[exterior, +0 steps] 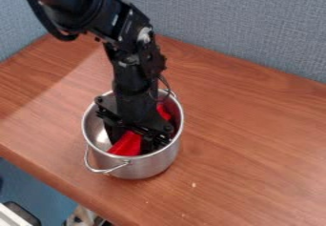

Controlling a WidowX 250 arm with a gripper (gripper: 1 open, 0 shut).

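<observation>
A steel pot (pixel 147 165) with wire handles stands on the wooden table near its left front edge. A red elongated object (pixel 125 146) lies inside it, partly hidden by the arm. My black gripper (pixel 140 133) is down inside the pot over the red object. Its fingertips are mostly hidden, so whether it grips the red object is unclear.
The wooden table (pixel 254 144) is clear to the right and behind the pot. A grey-blue wall (pixel 242 20) runs along the back. The table edge drops away at the lower left.
</observation>
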